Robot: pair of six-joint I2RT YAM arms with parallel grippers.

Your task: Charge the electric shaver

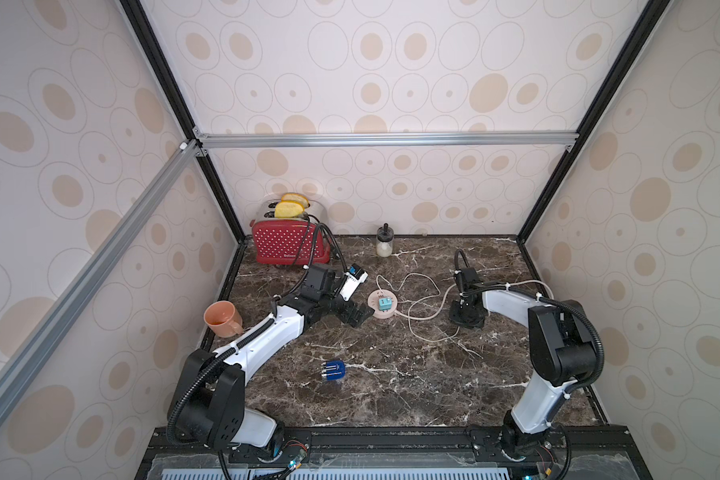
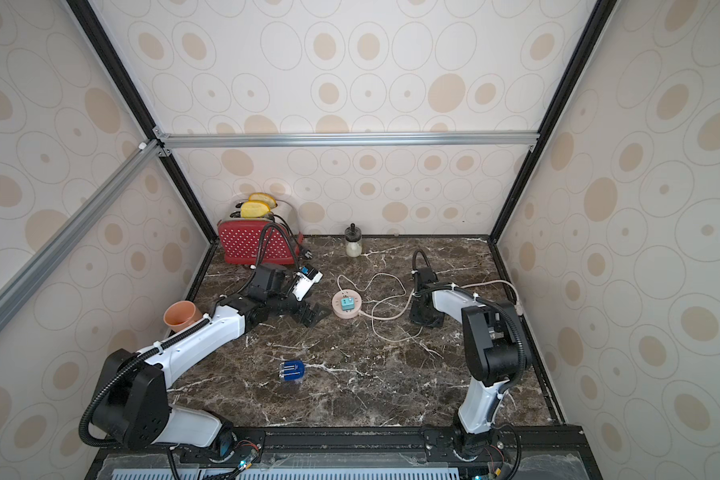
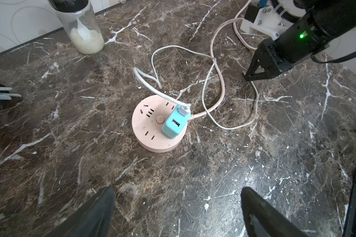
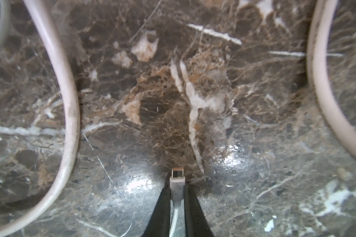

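Observation:
A blue shaver (image 1: 333, 369) lies at the front left of the counter. A light-blue USB charger (image 3: 174, 125) sits on the round pink power strip (image 3: 148, 130), a white cable plugged into it. The cable's small connector (image 4: 177, 181) is low in the right wrist view, with my right gripper closed around it at counter level, a finger on each side. My left gripper stands open to the left of the power strip, nothing between its fingers.
A red toaster (image 1: 290, 242) stands back left, a peach mug (image 1: 223, 320) at the left edge, a glass jar (image 3: 86, 37) at the back. Loops of cable lie between power strip and right arm. The front middle is clear.

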